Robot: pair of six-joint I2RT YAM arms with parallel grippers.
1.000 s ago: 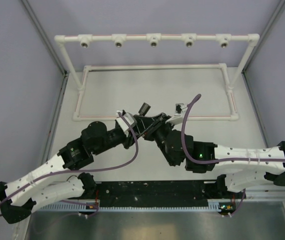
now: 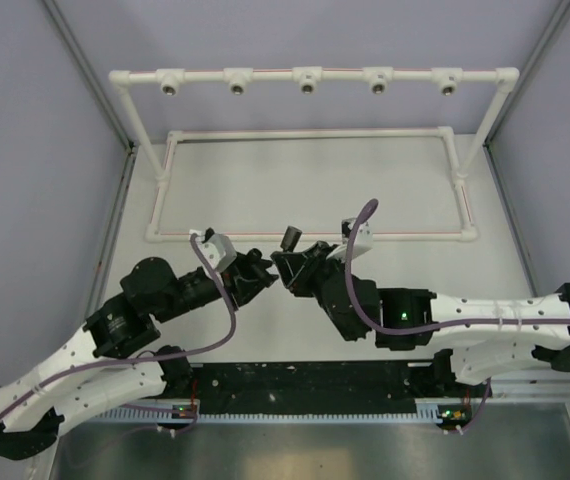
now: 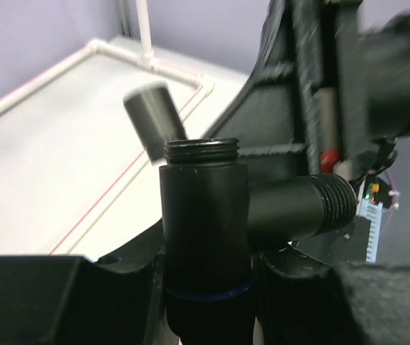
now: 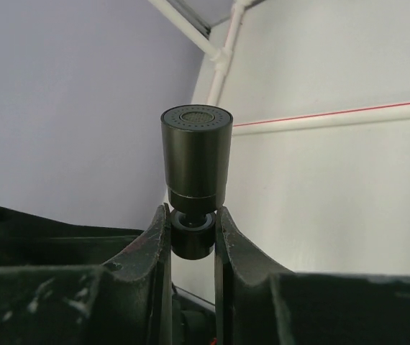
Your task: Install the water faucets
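A black faucet body (image 3: 203,223) with a threaded top and a threaded side outlet stands upright in the left wrist view. My left gripper is shut on its lower part. A dark cylindrical faucet head (image 4: 196,158), with a perforated round face, fills the middle of the right wrist view. My right gripper has its fingers against both sides of the ringed neck below that head. From above, the left gripper (image 2: 263,268) and right gripper (image 2: 285,262) almost meet, the head sticking up at the right one. White pipe sockets (image 2: 307,80) line the raised rail.
The white pipe frame (image 2: 310,134) lies on the pale board behind the grippers, with its upper rail (image 2: 272,76) holding several open sockets. A dark strip (image 2: 305,388) runs along the front. Bare board lies between the arms and the rail.
The left gripper has drawn back to the left, away from its overlap with the right. The right gripper and the head have shifted slightly left and towards the front.
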